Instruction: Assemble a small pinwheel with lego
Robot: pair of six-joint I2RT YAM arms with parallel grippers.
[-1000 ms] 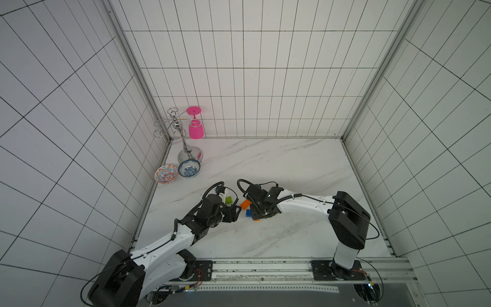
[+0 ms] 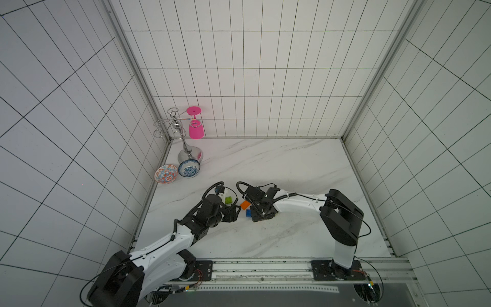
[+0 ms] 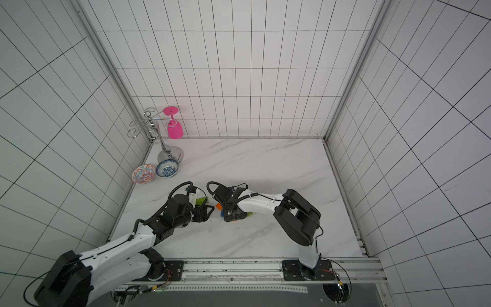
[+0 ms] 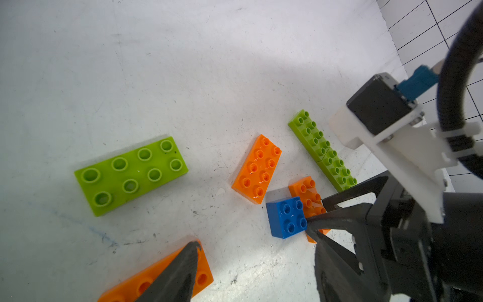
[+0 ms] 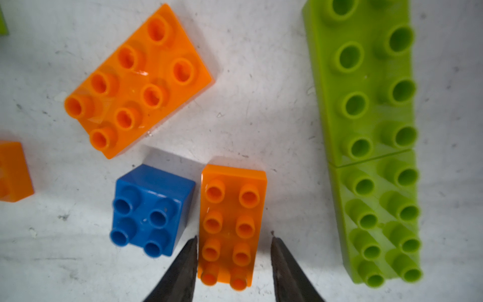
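Observation:
In the right wrist view, my right gripper is open, its fingers either side of the near end of an orange brick (image 5: 231,226). The left finger (image 5: 186,266) sits close to that brick, by the blue brick (image 5: 151,211); a gap shows on the other side. Another orange brick (image 5: 138,83) lies slanted behind. Two green bricks (image 5: 364,125) stand end to end at right. In the left wrist view, my left gripper is open with bare table between its fingertips. An orange brick (image 4: 156,274) lies partly behind its left finger, and a green brick (image 4: 130,173) lies beyond.
The right arm (image 4: 417,221) comes close to the left gripper's right side. Two bowls (image 2: 166,174), a metal stand (image 2: 183,138) and a pink cup (image 2: 196,129) are at the back left. The table's back right (image 2: 307,163) is clear.
Over the last second my right arm has shifted slightly left over the bricks. The left arm looks still.

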